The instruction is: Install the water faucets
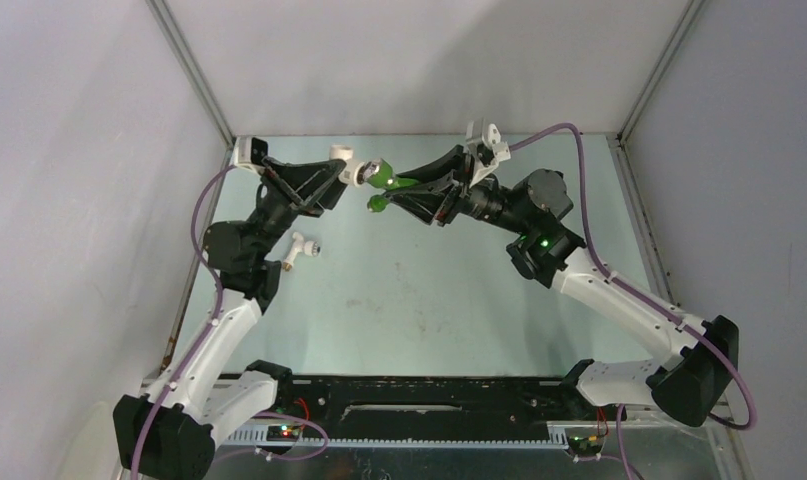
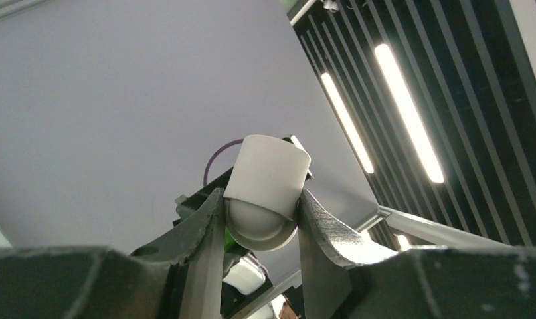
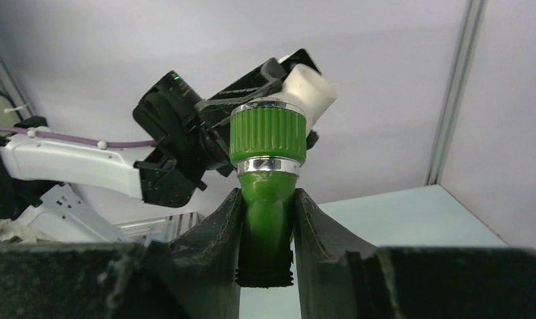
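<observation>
In the top view, my left gripper (image 1: 340, 174) is shut on a white pipe fitting (image 1: 355, 173) with a short branch pointing up. The left wrist view shows one rounded white end of this fitting (image 2: 268, 169) between the fingers. My right gripper (image 1: 403, 193) is shut on a green faucet (image 1: 381, 174). Its wide ribbed end with a chrome ring (image 3: 268, 134) points toward the white fitting (image 3: 308, 93) in the right wrist view. Faucet and fitting are end to end; whether they touch, I cannot tell. A smaller green end (image 1: 377, 203) sticks out below.
Another white fitting (image 1: 299, 250) lies on the table to the left, near the left arm. The pale tabletop (image 1: 419, 290) is clear in the middle. Walls enclose the sides and back, and purple hoses run along both arms.
</observation>
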